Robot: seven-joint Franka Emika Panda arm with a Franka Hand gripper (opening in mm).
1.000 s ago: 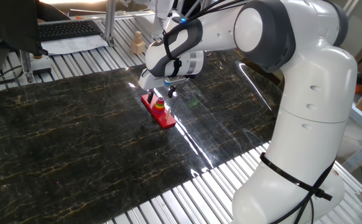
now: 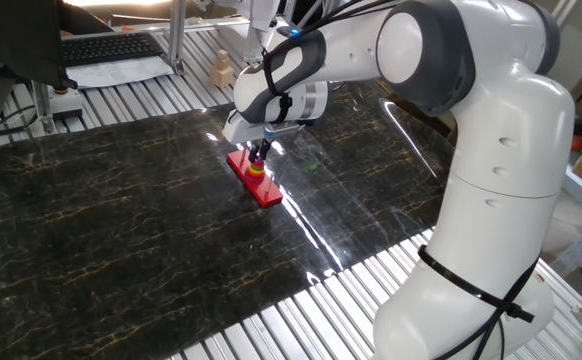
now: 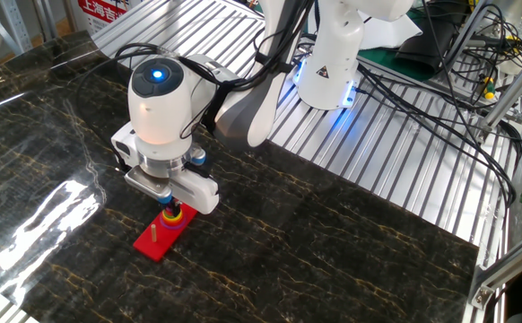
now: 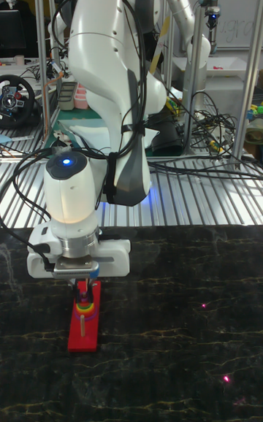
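A red base board (image 2: 267,193) with upright pegs lies flat on the dark marbled tabletop. On its middle peg sits a stack of coloured rings (image 2: 256,170), with red, yellow and purple showing. My gripper (image 2: 258,154) points straight down over this stack, its dark fingers close together at the stack's top. Whether they press on the top ring is hidden. A bare peg (image 3: 153,233) stands at the near end of the board in exterior view 2. In exterior view 3 the gripper's body (image 4: 80,260) hangs above the board's far end.
Wide clear room surrounds the board on the marbled tabletop (image 2: 101,230). A small wooden figure (image 2: 222,69) stands on the slatted metal deck beyond, with a keyboard (image 2: 109,47) farther left. Loose cables (image 3: 440,126) lie across the deck at the right.
My gripper's fingers have moved together from a wide gap on either side of the ring stack to a narrow one at its top. Arm and board look still.
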